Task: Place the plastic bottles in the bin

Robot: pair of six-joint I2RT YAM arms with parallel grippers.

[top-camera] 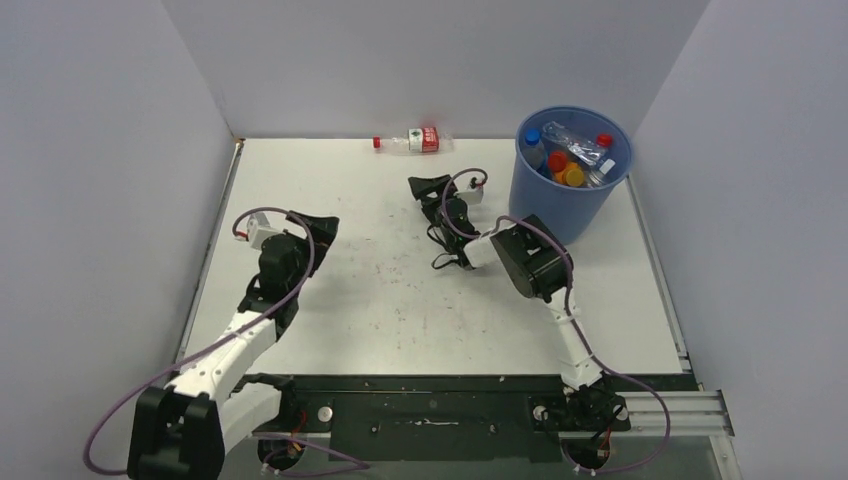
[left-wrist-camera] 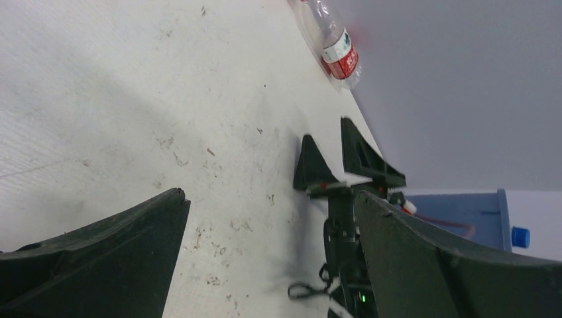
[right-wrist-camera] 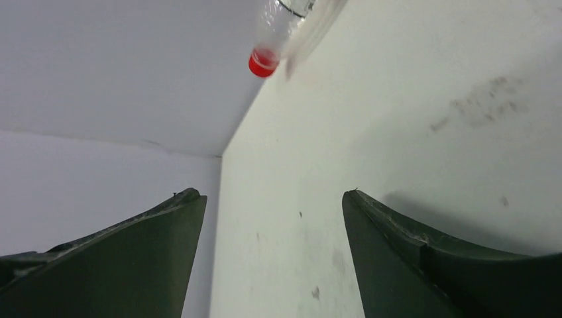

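A clear plastic bottle (top-camera: 414, 141) with a red cap and a red-and-white label lies on its side along the table's back edge, close to the wall. In the right wrist view its red cap (right-wrist-camera: 263, 63) shows at the top, beyond the fingers. My right gripper (top-camera: 420, 186) is in front of the bottle, apart from it, its fingers parted with nothing between them. Over the left part of the table, my left gripper (top-camera: 325, 232) stands open and empty. The blue bin (top-camera: 560, 208) at the back right holds several bottles with blue, red and orange caps.
Walls rise behind the table and at both sides; the back wall (top-camera: 440, 70) is right behind the bottle. Bare tabletop (top-camera: 400, 310) spreads between the arms. The right forearm passes just in front of the bin.
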